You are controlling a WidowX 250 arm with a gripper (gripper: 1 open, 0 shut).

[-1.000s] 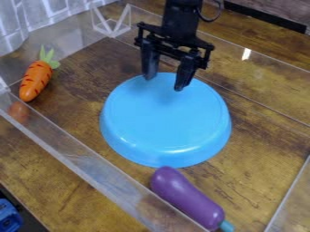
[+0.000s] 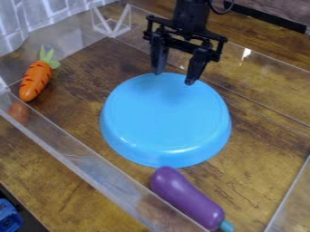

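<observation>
A large blue plate [image 2: 165,121] sits in the middle of a wooden tray floor. Over its back edge hangs my black gripper [image 2: 175,69], its fingers parted with nothing visible between them. An orange toy carrot [image 2: 35,78] lies at the left beside the clear wall, and a purple toy eggplant [image 2: 186,194] lies at the front, below the plate.
Clear plastic walls [image 2: 85,174] border the wooden floor [image 2: 259,118] on the left and front. Bare wood shows to the right of the plate and at the back. A blue object [image 2: 7,216] sits outside at the lower left.
My gripper has shifted slightly to the right and up in the view over the last second. The plate, carrot and eggplant have not moved.
</observation>
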